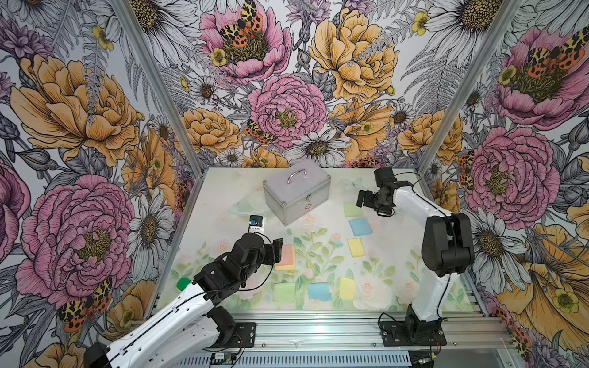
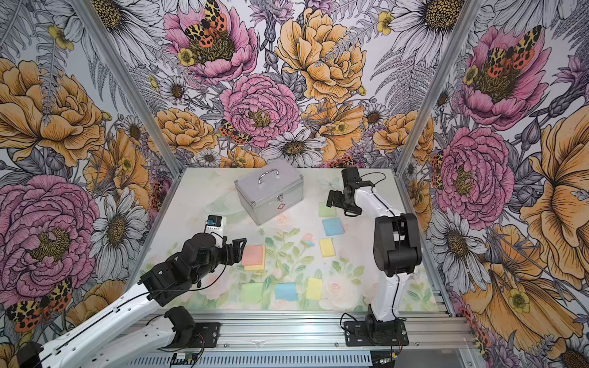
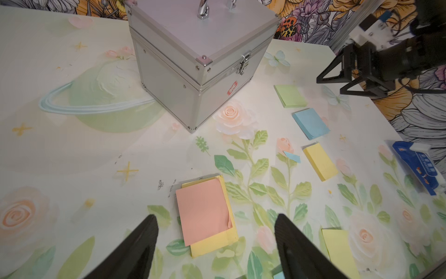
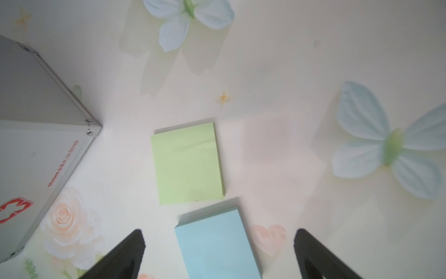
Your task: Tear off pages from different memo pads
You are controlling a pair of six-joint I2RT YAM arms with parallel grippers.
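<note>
Several memo pads lie on the table. A pink pad (image 3: 204, 211) rests on a yellow one, just beyond my left gripper, whose two fingers stand apart with nothing between them. Toward the back right are a green pad (image 4: 186, 162), a blue pad (image 4: 214, 244) and a yellow pad (image 3: 320, 161). My right gripper hangs open over the green and blue pads. Along the front lie green (image 1: 284, 292), blue (image 1: 319, 291) and yellow (image 1: 346, 288) pads.
A silver metal case (image 1: 293, 202) stands at the back middle, left of the back green pad. A small blue-and-white packet (image 3: 413, 162) shows at the right in the left wrist view. The table's front right is mostly clear.
</note>
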